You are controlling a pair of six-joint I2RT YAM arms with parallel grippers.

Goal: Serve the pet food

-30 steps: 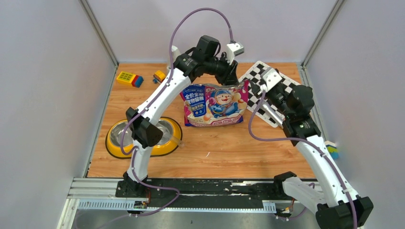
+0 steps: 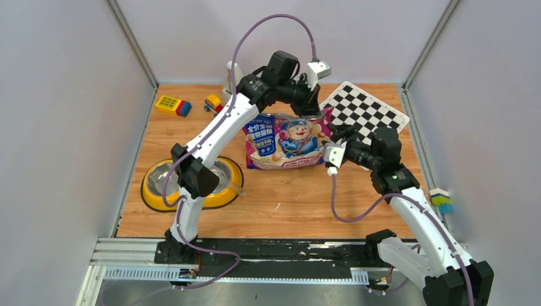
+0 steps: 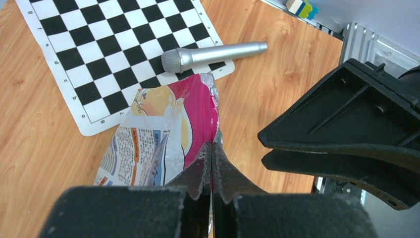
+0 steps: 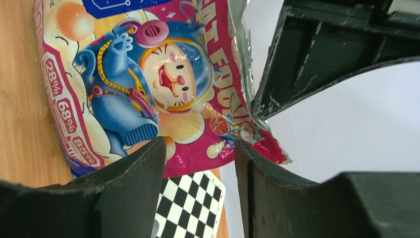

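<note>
The pink pet food bag [image 2: 287, 141] stands on the table with its printed front toward the table's near edge. My left gripper is shut on the bag's silver top edge, the film running into its closed fingertips. The right gripper is open, its fingers [image 4: 141, 171] apart and facing the bag's printed side near its right end; it does not grip the bag. To the left, the yellow double feeding bowl [image 2: 236, 197] with metal basins lies partly under my left arm.
A checkered board [image 2: 373, 108] lies behind and right of the bag, with a silver microphone [image 3: 223, 53] on it. Toy blocks [image 2: 173, 105] sit at the back left. The front middle of the table is clear.
My right gripper has swung left and toward the front, coming close to the bag's right end. The left arm has shifted slightly right; the bag has barely moved.
</note>
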